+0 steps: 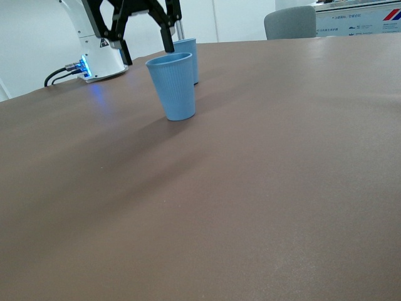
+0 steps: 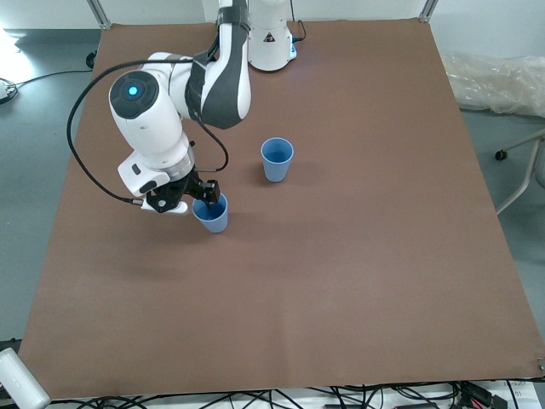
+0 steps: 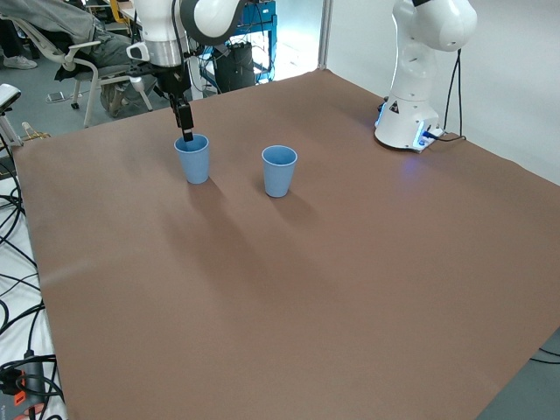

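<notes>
Two light blue cups stand upright on the brown table [image 2: 341, 256]. My black gripper [image 2: 207, 196] is low over one cup [image 2: 210, 219], which stands nearer the front in the left view; in the right view the gripper's fingertips are at that cup's [image 3: 192, 162] rim. The other cup [image 2: 277, 162] stands apart from it, with nothing over it; in the right view this cup [image 3: 279, 175] is nearer the middle. In the top view the gripper's dark fingers hang above one cup. Whether they are open or shut on the rim is unclear.
My white arm's base [image 3: 404, 122] stands at the table's back edge, with cables. Cables [image 2: 375, 396] run beyond the front edge. The rest of the tabletop is bare.
</notes>
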